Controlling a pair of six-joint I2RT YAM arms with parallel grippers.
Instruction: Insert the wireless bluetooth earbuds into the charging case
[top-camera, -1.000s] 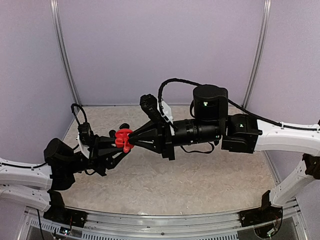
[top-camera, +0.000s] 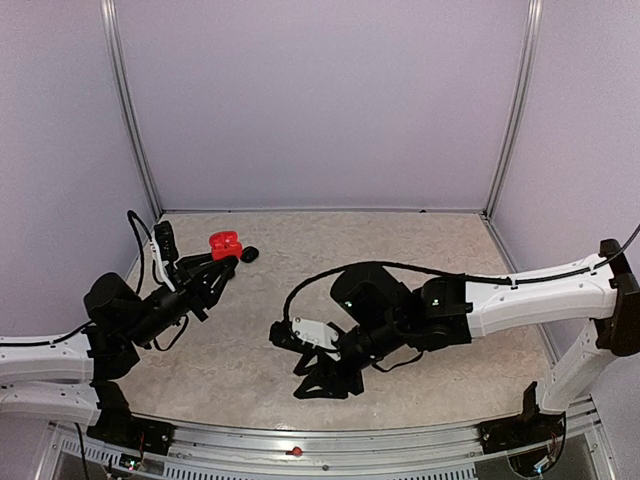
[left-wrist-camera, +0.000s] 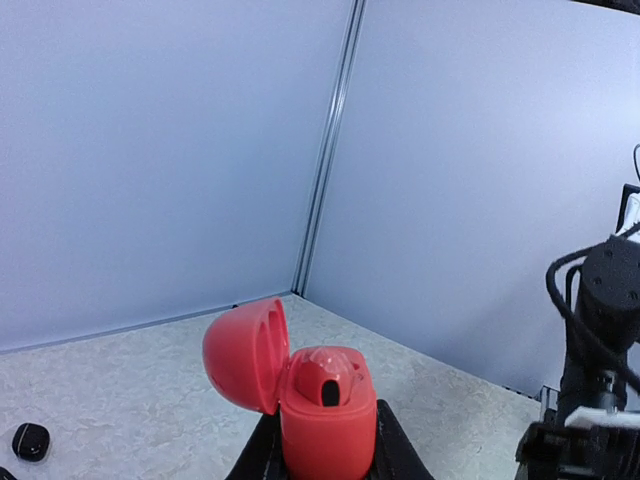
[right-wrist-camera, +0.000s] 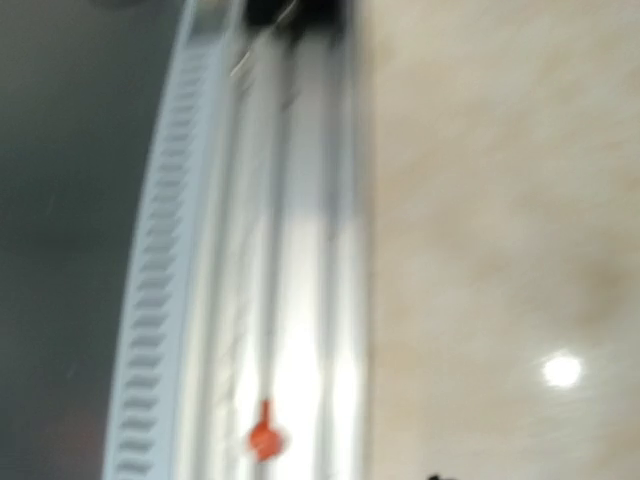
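Observation:
A red charging case (top-camera: 226, 246) with its lid up is gripped by my left gripper (top-camera: 229, 270). In the left wrist view the open case (left-wrist-camera: 325, 430) is upright between the black fingers, with a dark opening in its front; whether an earbud sits inside I cannot tell. A small red stemmed piece, looking like an earbud (right-wrist-camera: 265, 438), lies on the metal rail in the right wrist view and at the front edge (top-camera: 295, 451) from above. My right gripper (top-camera: 302, 381) is open above the front of the table, with nothing seen between its fingers.
A small black object (left-wrist-camera: 31, 442) rests on the table past the left gripper. The metal rail (top-camera: 330, 440) with grooves runs along the front edge. The table's middle and far right are bare.
My right gripper has left the case and swung toward the front edge, now open. A red piece has appeared on the front rail. The left gripper has shifted slightly left with the case.

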